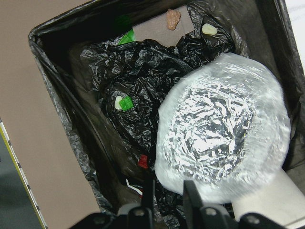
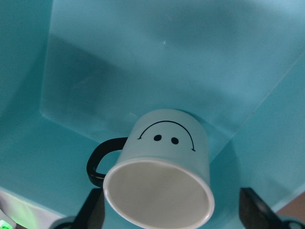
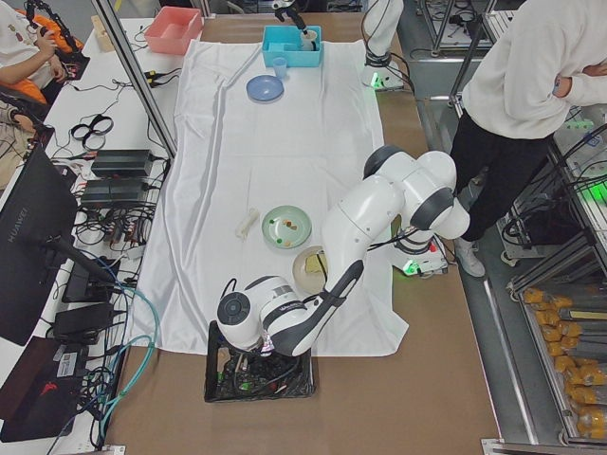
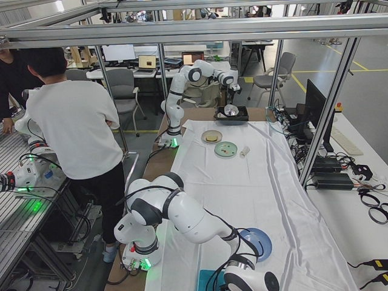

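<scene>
A black-bagged bin [image 3: 213, 384] stands at the table's near end, holding scraps, a white cup [image 1: 269, 202] and a crumpled clear plastic ball or bag [image 1: 221, 126]. My left gripper hangs over it; whether it grips anything is unclear. My right gripper is open over a white smiley mug [image 2: 157, 140] standing upright in a blue bin [image 3: 280, 52], the mug between its fingertips.
A green plate [image 3: 286, 227] and a beige plate [image 4: 211, 136] lie near my left arm. A blue plate [image 3: 265, 88] and blue cup [image 3: 280, 68] are at the far end. The table's middle is clear.
</scene>
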